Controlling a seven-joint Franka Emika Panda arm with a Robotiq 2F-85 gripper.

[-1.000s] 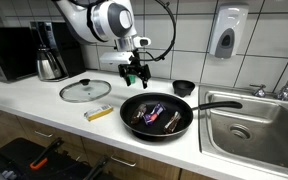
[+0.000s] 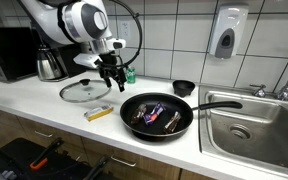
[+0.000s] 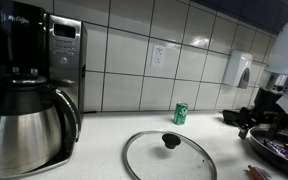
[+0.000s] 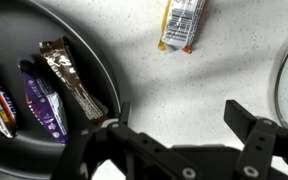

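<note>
My gripper is open above the counter between the pan and the glass lid, with nothing between its fingers. A wrapped bar (image 4: 183, 22) lies on the bare counter, apart from the gripper, at the top of the wrist view. In exterior view 1 the same bar (image 2: 99, 113) is yellowish, near the counter's front. The black pan (image 2: 186, 129) holds several wrapped bars, among them a brown one (image 4: 72, 75) and a purple one (image 4: 44, 103). The glass lid (image 3: 144, 161) with a black knob rests flat on the counter.
A coffee maker (image 3: 32, 110) stands at the far left. Near the wall are a green can (image 3: 180, 114) and a small black bowl (image 2: 183, 88). The pan handle (image 2: 220, 105) points toward the sink (image 2: 259, 132). Counter between lid and pan is mostly clear.
My arm has moved left in exterior view 1, away from above the pan, and its gripper now hangs lower. The bar, pan and lid stay where they were.
</note>
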